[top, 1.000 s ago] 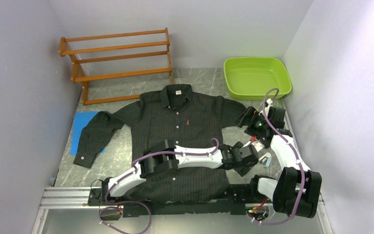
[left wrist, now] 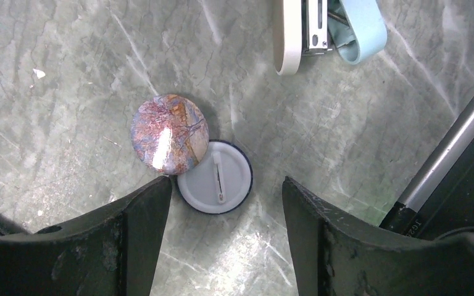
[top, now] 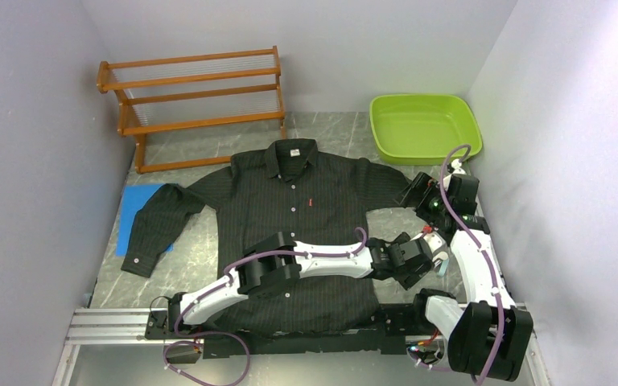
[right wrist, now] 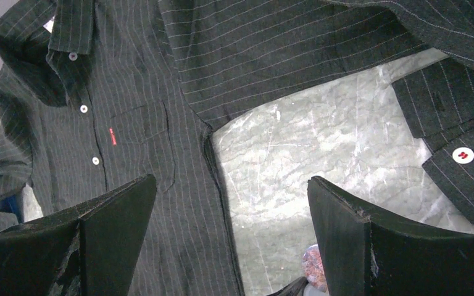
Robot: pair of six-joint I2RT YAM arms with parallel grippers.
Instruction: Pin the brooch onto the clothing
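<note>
The dark pinstriped shirt [top: 330, 177] lies spread out, collar toward the back; its chest pocket [right wrist: 145, 145] shows in the right wrist view. In the left wrist view, a round marbled brooch [left wrist: 170, 132] partly overlaps a white-backed disc [left wrist: 234, 185] with a pin bar across it. My left gripper is open above them, its left fingertip close to the marbled brooch's lower edge. Open and empty, my right gripper hangs over bare floor beside the shirt's side seam. A marbled disc [right wrist: 313, 266] is partly hidden by its right finger.
A cream and light blue stapler [left wrist: 358, 34] lies beyond the brooches. The green basin [top: 426, 157] stands at the back right and the wooden rack [top: 197, 125] at the back left. My left arm crosses over the shirt's lower half.
My right arm has shifted slightly to the right and its forearm has moved a little toward the front. The left gripper has edged slightly right. The shirt has not moved.
</note>
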